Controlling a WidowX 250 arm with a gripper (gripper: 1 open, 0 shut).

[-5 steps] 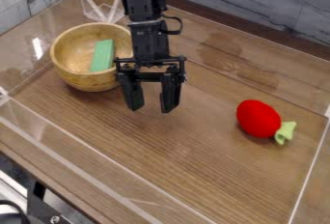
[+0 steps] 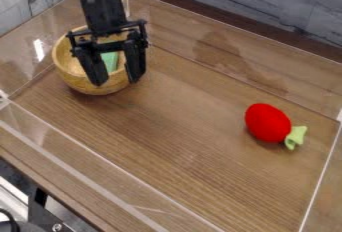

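My dark gripper (image 2: 108,62) is open over a tan bowl (image 2: 78,85) at the upper left, its two fingers spread across the bowl. Inside the bowl, partly hidden behind the gripper, is a green item (image 2: 115,59). Whether the fingers touch it I cannot tell.
A red object (image 2: 267,123) with a small pale green piece (image 2: 297,135) lies at the right of the wooden table (image 2: 187,171). The middle and front of the table are clear. A dark shape sits at the bottom left corner.
My gripper has moved left from the open table to over the bowl. The red object has not moved.
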